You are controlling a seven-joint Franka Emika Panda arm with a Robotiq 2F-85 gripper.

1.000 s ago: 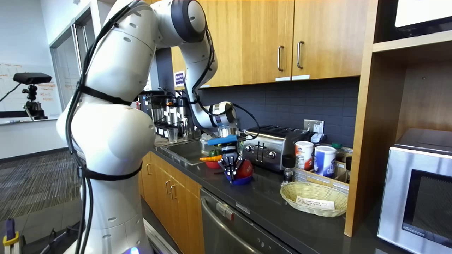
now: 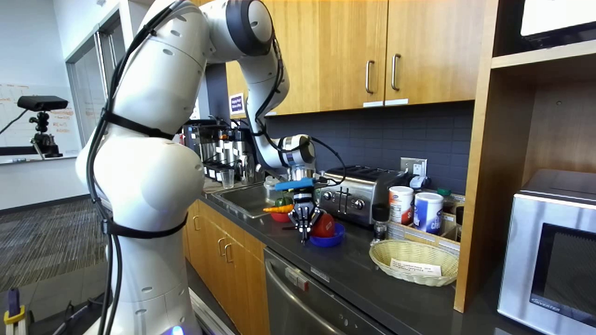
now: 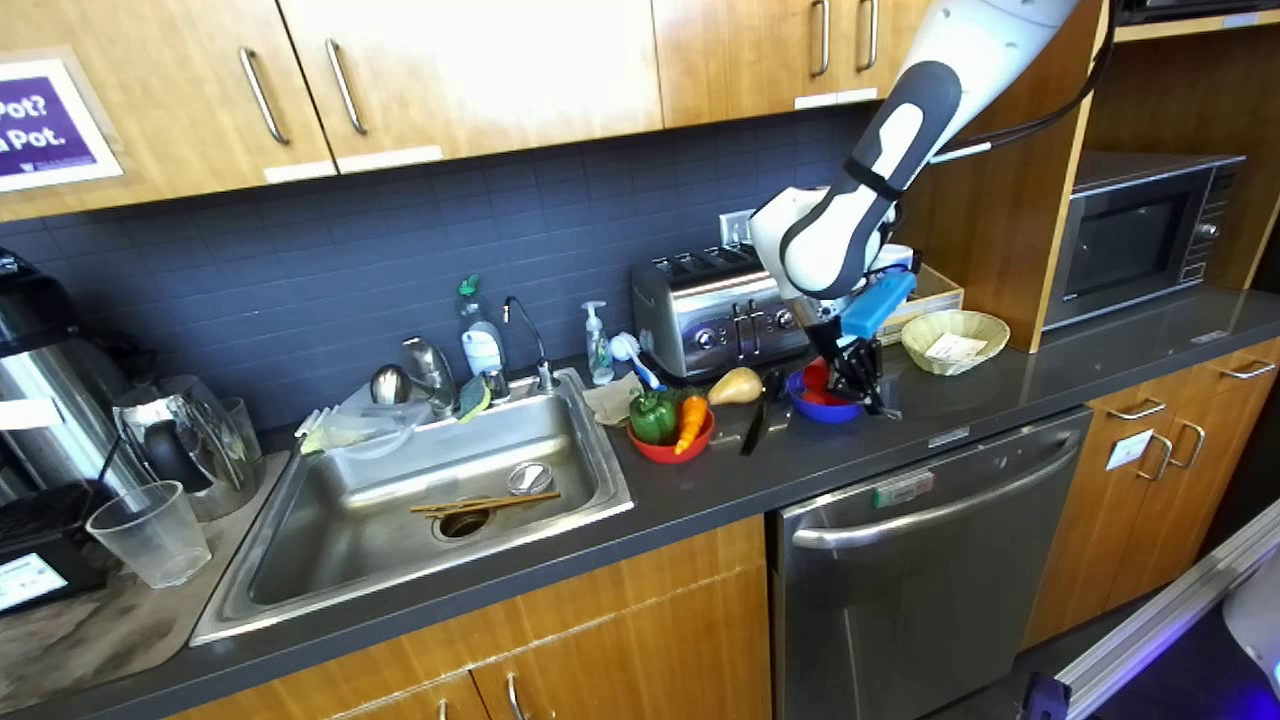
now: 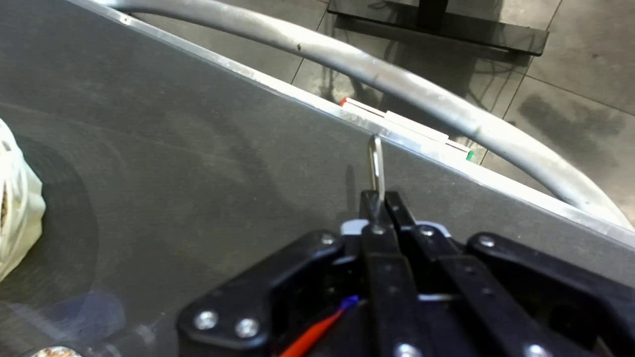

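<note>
My gripper (image 2: 305,230) points down over the dark counter, beside a blue bowl (image 2: 328,241) with a red rounded object (image 2: 324,226) tilted in it. In the wrist view the fingers of the gripper are closed together, and a thin metal piece (image 4: 376,161) with a rounded end sticks out from between them. How that piece is held is hard to tell. In exterior view 2 the gripper (image 3: 869,391) stands at the right side of the blue bowl (image 3: 825,412) and hides part of the red object (image 3: 816,382).
A red bowl (image 3: 662,451) with a green pepper (image 3: 654,419) and a carrot (image 3: 690,422) stands by the sink (image 3: 258,564). A toaster (image 3: 708,314) is behind, a woven basket (image 2: 391,269) to the right. Between basket and gripper, the counter's front is bare.
In exterior view 1 the blue bowl has shifted right, from partly behind my fingers to beside them. The red object and the arm have barely moved.
</note>
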